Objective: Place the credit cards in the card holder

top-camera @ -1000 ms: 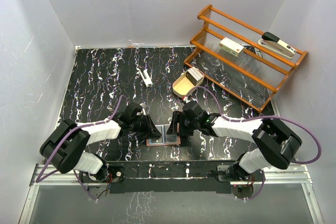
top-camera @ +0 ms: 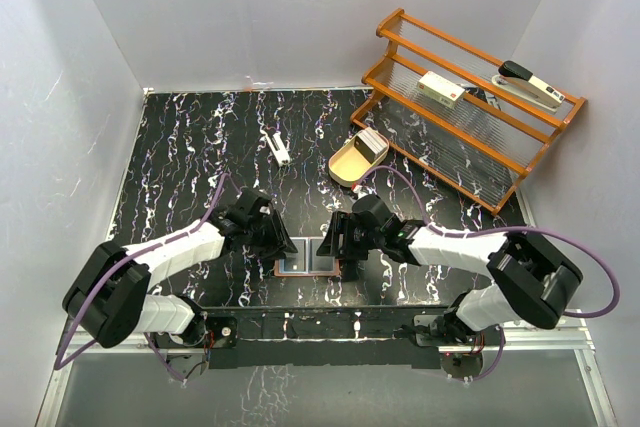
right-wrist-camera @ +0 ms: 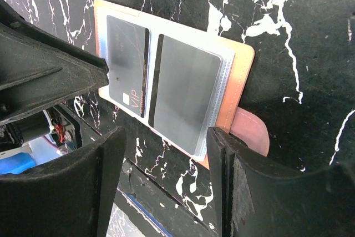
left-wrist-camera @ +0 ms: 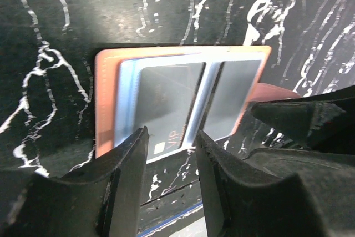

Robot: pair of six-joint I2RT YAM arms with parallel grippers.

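Observation:
An opened card holder [top-camera: 308, 271] with an orange border and two pale-framed halves lies flat on the marble mat. Inside its left half rests a grey card [left-wrist-camera: 167, 94] marked VIP. The other half shows a plain grey panel [right-wrist-camera: 186, 90]; whether that is a card or the pocket itself I cannot tell. My left gripper is part open above the left half, nothing between its fingers. Over the right half, my right gripper stands open and empty, one fingertip [right-wrist-camera: 215, 134] close to the holder's edge.
Toward the back sit a beige tray [top-camera: 345, 166] with a small box [top-camera: 371, 144] and a white slim object [top-camera: 278, 150]. A slanted wooden rack [top-camera: 455, 122] fills the back right. Mat left of the holder is clear. A pinkish piece [right-wrist-camera: 251, 130] sticks out by the holder.
My left gripper has drawn back to the left from the holder, uncovering more of its left half. The right gripper has shifted only slightly. The holder stays about where it was.

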